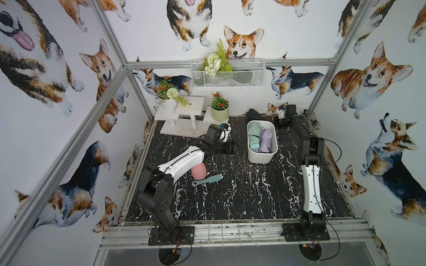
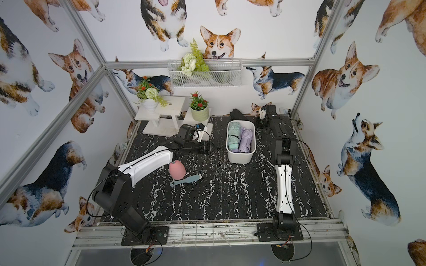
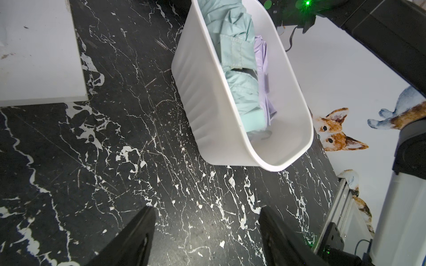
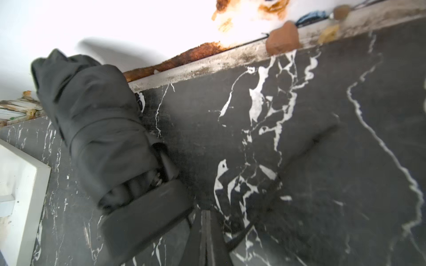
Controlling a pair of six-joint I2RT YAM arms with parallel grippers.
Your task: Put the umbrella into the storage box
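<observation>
The folded black umbrella (image 4: 106, 128) lies against the back wall, its handle end (image 4: 146, 217) towards me. Just right of that handle, my right gripper is shut with its fingertips together and nothing between them. In the top left view the umbrella (image 1: 253, 113) shows only partly, behind the white storage box (image 1: 261, 158). Inside the box are a mint-green umbrella (image 3: 241, 88) and a lilac umbrella (image 3: 263, 84), side by side. My left gripper stands open over bare tabletop, left of the box, with an empty gap.
A pink rounded object (image 1: 199, 171) and a blue-grey brush-like tool (image 1: 207, 180) lie near the left arm. The white stand (image 1: 177, 128) and green plant pot (image 1: 220, 113) occupy the back left. The front middle of the table is clear.
</observation>
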